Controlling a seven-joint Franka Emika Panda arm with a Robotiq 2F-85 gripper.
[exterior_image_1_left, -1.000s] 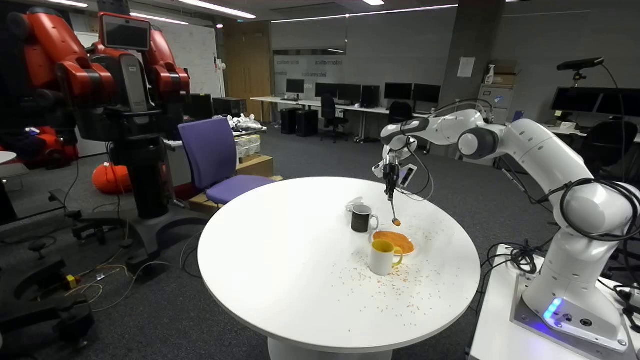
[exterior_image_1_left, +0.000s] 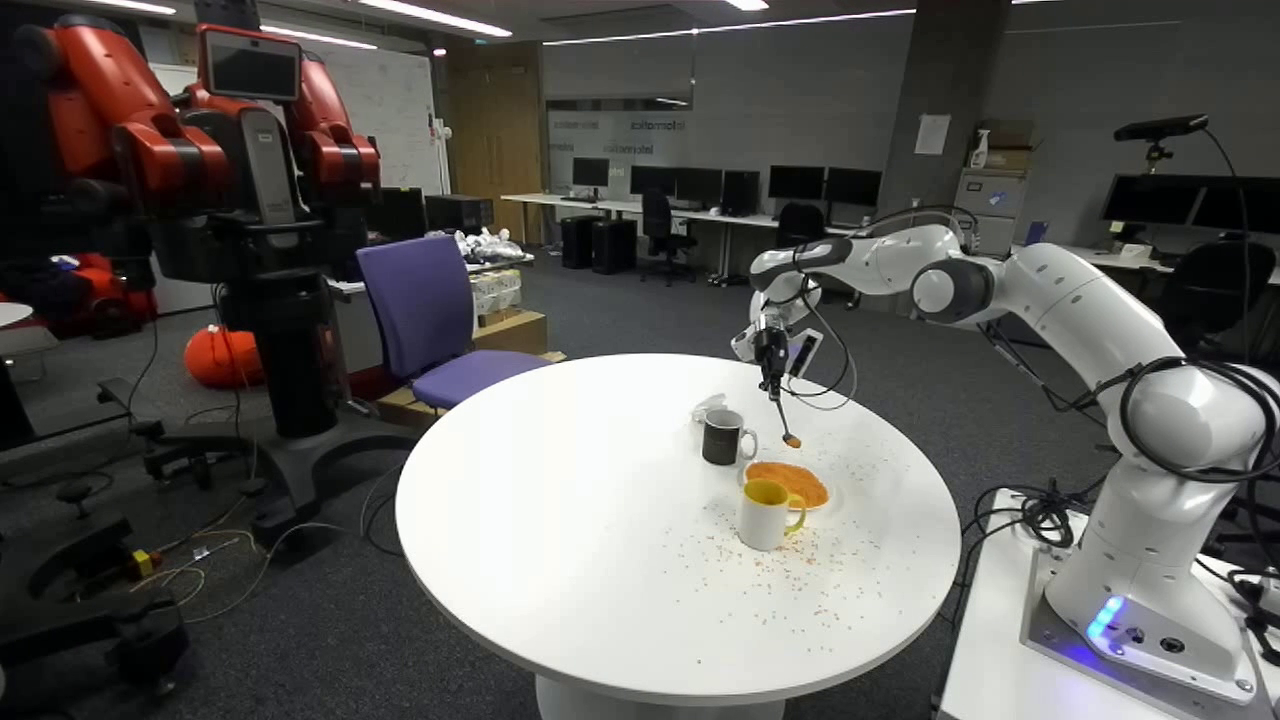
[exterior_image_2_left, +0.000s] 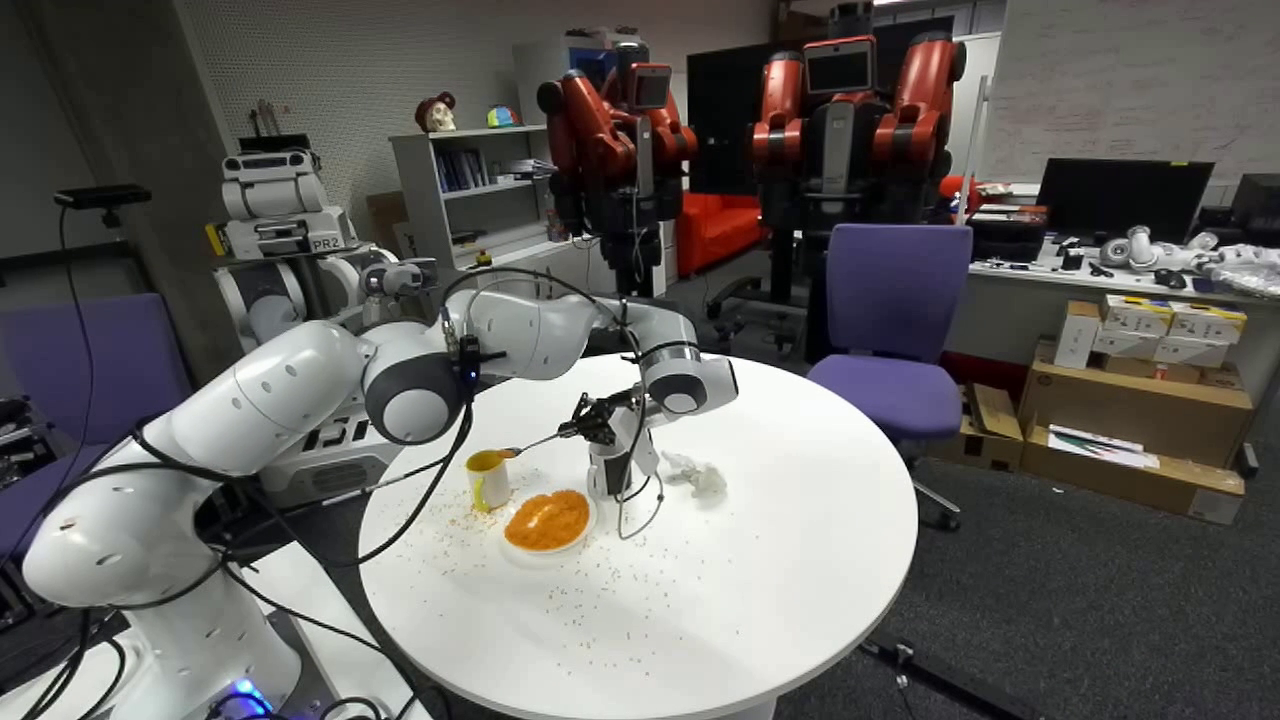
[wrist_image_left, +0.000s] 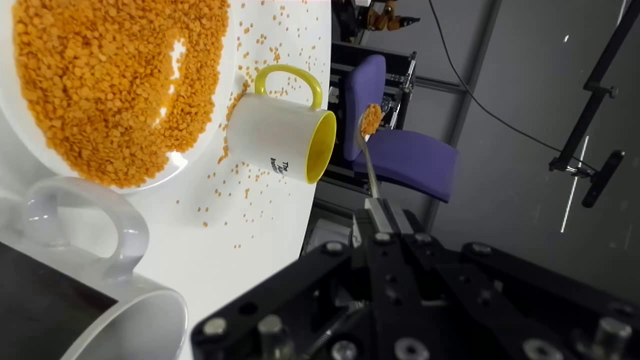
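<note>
My gripper is shut on the thin handle of a metal spoon (wrist_image_left: 370, 165). The spoon's bowl carries a heap of orange lentils (wrist_image_left: 372, 119), held above the table. A white plate (wrist_image_left: 207, 141) spread with orange lentils lies on the table, below the spoon and off to one side. Upright beside the plate stands a white mug with a yellow inside and handle (exterior_image_1_left: 762, 524). A dark mug with a pale handle (exterior_image_1_left: 721, 438) stands on the plate's other side; only part of it shows in the wrist view.
Loose lentils (exterior_image_1_left: 780, 588) are scattered on the round white table (exterior_image_1_left: 540, 516) around the plate and yellow mug. Crumpled clear plastic (exterior_image_2_left: 696, 476) lies behind the dark mug. The left part of the table in exterior view 1 is bare.
The gripper has shifted slightly left in exterior view 1, with the spoon tilting more. The spoon's loaded bowl stays almost where it was. Mugs and plate have not moved.
</note>
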